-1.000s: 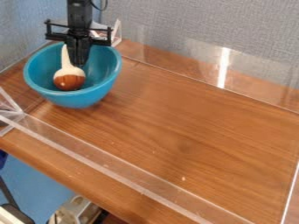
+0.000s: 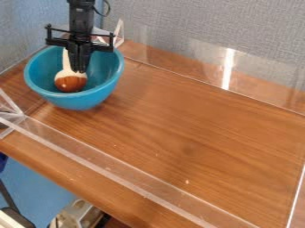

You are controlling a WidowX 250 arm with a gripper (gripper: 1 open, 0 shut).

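The black gripper (image 2: 80,61) hangs from the top left, its fingers reaching down into a teal bowl (image 2: 86,94) on the wooden table. Inside the bowl lies an object with a cream top and a brown rounded bottom (image 2: 70,82), just below the fingertips. The fingers look close together; whether anything sits between them is hard to tell, as they overlap the cream part.
The wooden table (image 2: 191,142) is bare to the right of the bowl. Clear low edging runs along its sides, with a grey wall (image 2: 215,31) behind. Some hardware lies below the front left edge.
The gripper has shifted very slightly; otherwise the scene looks the same.
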